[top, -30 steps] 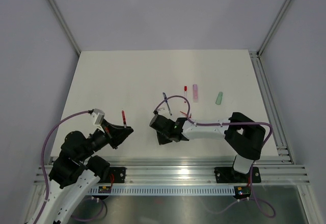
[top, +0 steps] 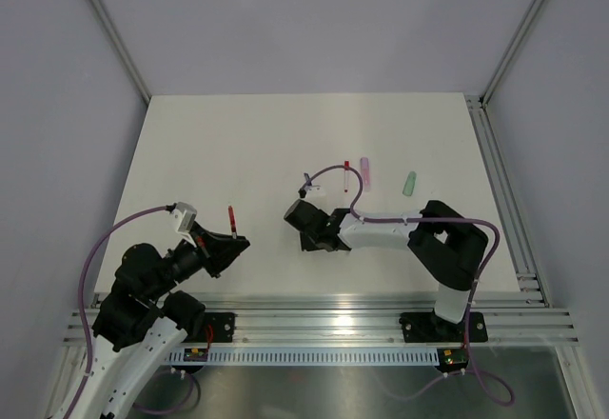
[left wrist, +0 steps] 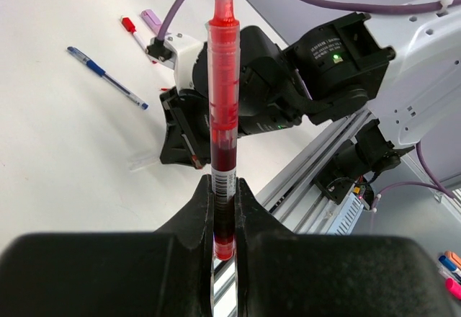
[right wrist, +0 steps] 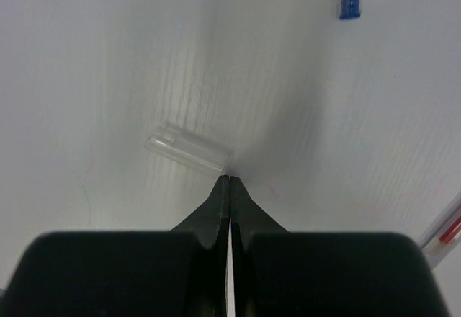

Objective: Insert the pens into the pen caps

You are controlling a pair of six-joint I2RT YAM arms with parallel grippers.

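Note:
My left gripper holds a red pen [left wrist: 223,94] upright in the left wrist view, over the left front of the table [top: 209,143]. My right gripper is shut, low at the table, its tips at the near end of a clear cap [right wrist: 187,145] lying flat; nothing shows between its fingers. A blue pen lies beyond, its end also in the right wrist view. A red-capped pen [left wrist: 135,36] lies near a pink piece [top: 364,173]. Another red pen [right wrist: 450,230] lies at the right wrist view's right edge.
A green piece [top: 409,183] lies at the right of the table. The back and left of the tabletop are clear. The right arm covers part of the centre front.
The right arm has shifted slightly to the right and toward the back of the table. The left arm and its pen have stayed in place.

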